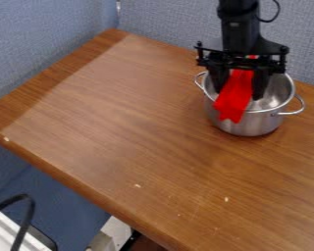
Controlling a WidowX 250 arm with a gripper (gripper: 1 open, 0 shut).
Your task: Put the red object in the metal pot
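The red object (234, 96) is long and soft-looking, and it hangs down from my gripper (241, 76), which is shut on it. The metal pot (269, 122) is a shiny open one with two wire handles, on the table at the right. My gripper is directly over the pot's mouth, with its dark fingers near rim height. The red object's lower part lies across the pot's left front side in this view; whether its tip is inside or outside the rim cannot be made out.
The wooden table (121, 127) is bare to the left and in front of the pot. Blue-grey panels (160, 18) rise behind it. A black cable and white object (5, 235) sit at the lower left, off the table.
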